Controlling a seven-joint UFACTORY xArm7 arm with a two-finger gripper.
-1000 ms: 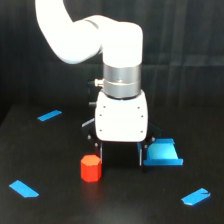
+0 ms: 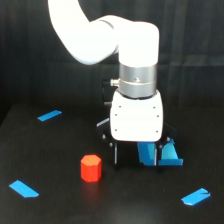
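Observation:
A red block (image 2: 91, 168) with a lighter orange top stands on the dark table, left of my gripper. My gripper (image 2: 136, 158) points down in the middle of the table, its two thin dark fingers spread apart. No object shows held between them. A blue object (image 2: 171, 155), perhaps a shallow box, lies to the right, partly hidden behind the gripper's right finger. I cannot tell whether the finger touches it.
Flat blue strips lie on the table: one at the back left (image 2: 50, 115), one at the front left (image 2: 23, 188) and one at the front right (image 2: 196, 197). The front middle of the table is clear.
My gripper has moved right, away from the red block, and now partly covers the blue object. The red block and the blue strips have stayed in place.

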